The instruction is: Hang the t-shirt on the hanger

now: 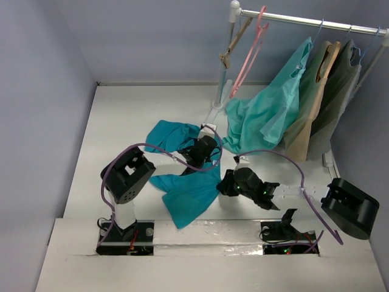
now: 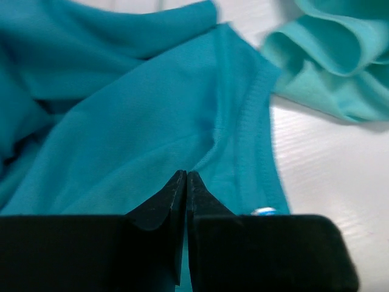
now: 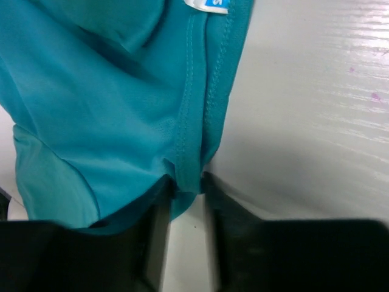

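Observation:
A teal t-shirt (image 1: 188, 204) lies crumpled on the table, its white label (image 3: 209, 5) showing on the neckline. Over its upper part is my left gripper (image 1: 216, 152); in the left wrist view its fingers (image 2: 209, 234) are shut against the cloth, a crease running up from the tips. Whether fabric is pinched there is hidden. My right gripper is at the shirt's right edge, fingers partly apart and blurred, a folded hem between the tips. A pink hanger (image 1: 249, 55) hangs empty on the rack's rail.
The rack rail (image 1: 310, 23) crosses the back right. On it hang a light teal garment (image 1: 267, 115), a tan one (image 1: 310, 103) and a grey-green one (image 1: 334, 91). A brown hanger (image 1: 236, 44) is beside the pink one. Free table lies left of the shirt.

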